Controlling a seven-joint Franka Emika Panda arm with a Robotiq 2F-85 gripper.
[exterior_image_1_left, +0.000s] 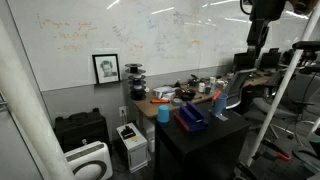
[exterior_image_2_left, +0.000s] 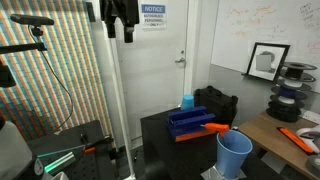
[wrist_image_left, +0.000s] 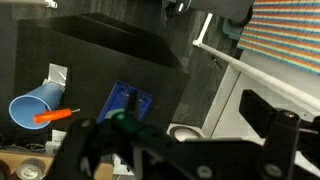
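Observation:
My gripper (exterior_image_2_left: 118, 36) hangs high above the black table, apart from everything on it; in exterior view 1 it shows at the upper right. Its dark fingers (wrist_image_left: 268, 122) look spread in the wrist view, with nothing visible between them. A blue cup (exterior_image_2_left: 233, 155) stands near the table's edge. An orange-handled tool (wrist_image_left: 52, 116) overlaps the cup in the wrist view; exterior view 2 shows it at the cup's rim, and I cannot tell how deep it sits. Beside them is a blue open box (exterior_image_1_left: 190, 119), its inside partly hidden. A lighter blue cup (exterior_image_2_left: 187, 102) stands beyond the box.
A wooden bench (exterior_image_2_left: 285, 143) with black stacked spools (exterior_image_2_left: 292, 92) and orange tools borders the table. A white upright post (exterior_image_1_left: 275, 105) stands close to the arm. Bare black tabletop (exterior_image_2_left: 160, 145) lies beside the box.

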